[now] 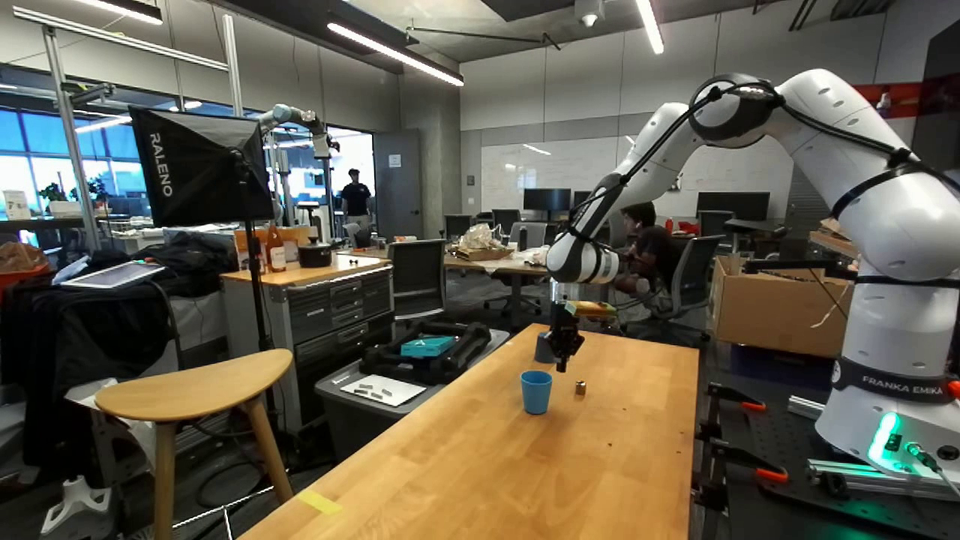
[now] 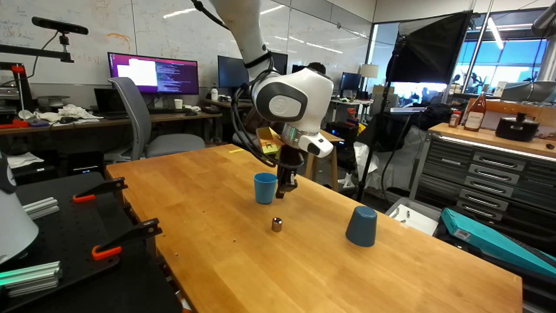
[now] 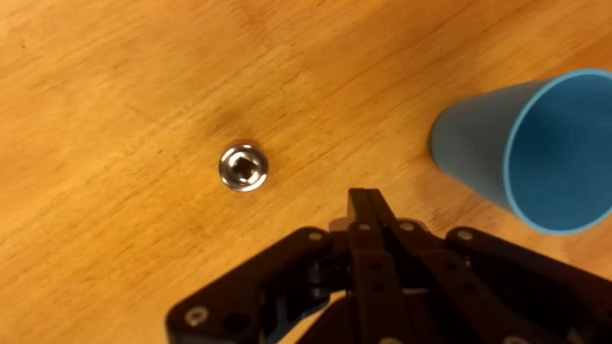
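Note:
A small shiny metal socket (image 3: 244, 167) stands upright on the wooden table, its square hole facing up. It also shows in exterior view 2, where the socket (image 2: 276, 224) is nearer that camera than my gripper (image 2: 282, 195). In the wrist view my gripper is shut with nothing between its fingers; the socket lies outside them, up and to the left. The light blue cup (image 3: 476, 137) stands upright, mouth up, on the right of that view. From exterior view 1, the gripper (image 1: 562, 367) hangs above the table, between the cup (image 1: 536, 396) and the socket (image 1: 580, 388).
A darker blue cup (image 2: 362, 226) stands upside down near the table's edge. Clamps with orange handles (image 1: 770, 474) line the robot's side. Much of the wooden table (image 1: 504, 477) is bare.

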